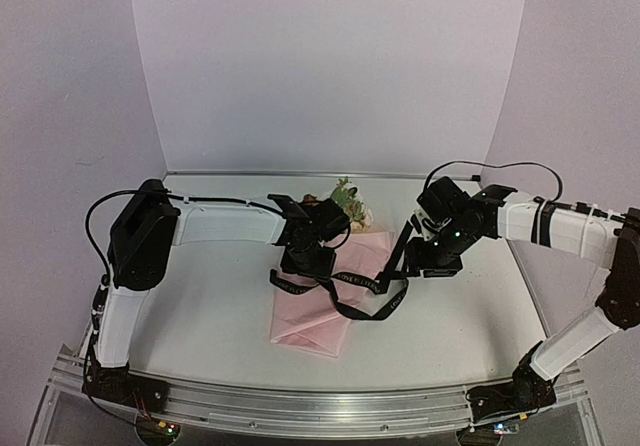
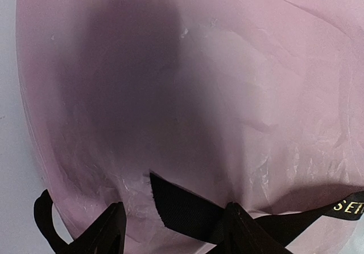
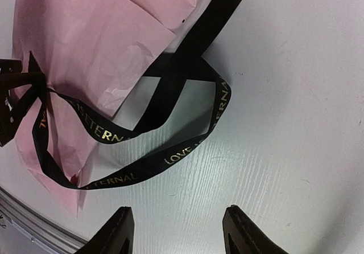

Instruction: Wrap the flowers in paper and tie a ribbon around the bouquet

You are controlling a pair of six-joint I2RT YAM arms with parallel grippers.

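The bouquet lies on the table, wrapped in pink paper, its flowers at the back and partly covered by my left arm. A black ribbon with gold lettering runs in loops across the paper and out to the right. Low over the paper, my left gripper is open; the ribbon's cut end shows in the gap and passes under or beside the right finger. My right gripper stands open right of the bouquet, with only bare table between its fingers.
A ribbon stretch rises toward the back beside my right gripper. White table is free at front right and on the left. Walls enclose the sides and back; a metal rail borders the front.
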